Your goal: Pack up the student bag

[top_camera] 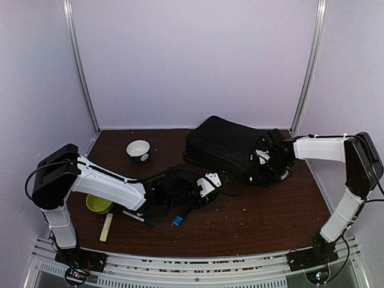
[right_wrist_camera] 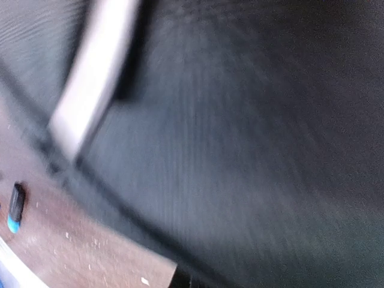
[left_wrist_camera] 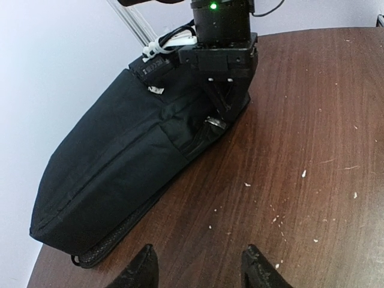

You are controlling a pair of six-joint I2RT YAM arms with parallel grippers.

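The black bag [top_camera: 219, 144] lies on its side at the back right of the table, seen also as a dark fabric body [left_wrist_camera: 108, 174] in the left wrist view. My right gripper [top_camera: 258, 168] is at the bag's right end; dark fabric and a pale strip fill the blurred right wrist view, and its fingers are mostly hidden. My left gripper is above the bare table just right of centre, apart from the bag, its fingers spread with nothing between them. A blue-tipped dark item [top_camera: 177, 220], a pen [top_camera: 135, 216] and a pale stick [top_camera: 106, 227] lie near the front left.
A white bowl [top_camera: 138, 151] stands at the back left, and a yellow-green bowl [top_camera: 98, 204] sits partly under the left arm. The front right of the wooden table [top_camera: 276, 222] is clear.
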